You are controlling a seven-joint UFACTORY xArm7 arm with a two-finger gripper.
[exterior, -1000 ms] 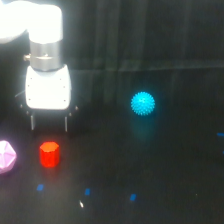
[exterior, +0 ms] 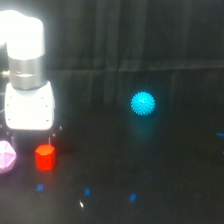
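A small red block [exterior: 44,158] sits on the dark surface at the lower left. My gripper [exterior: 31,138], under a white hand, is just behind the block in the picture, its dark fingers set apart. They are hard to make out against the dark background, and nothing shows held between them. Whether a finger touches the block I cannot tell. To the left, a pink-and-white ball [exterior: 7,157] is partly cut off by the picture's edge. A spiky light-blue ball [exterior: 143,103] rests farther back, right of the middle.
Small blue marks [exterior: 87,191] and a tiny white mark [exterior: 81,204] dot the dark surface [exterior: 150,160]. Wide clear room lies to the right of the red block and around the blue ball.
The arm and gripper have moved left and lower in the picture. The red block sits slightly farther left and lower than before. Both balls look unmoved.
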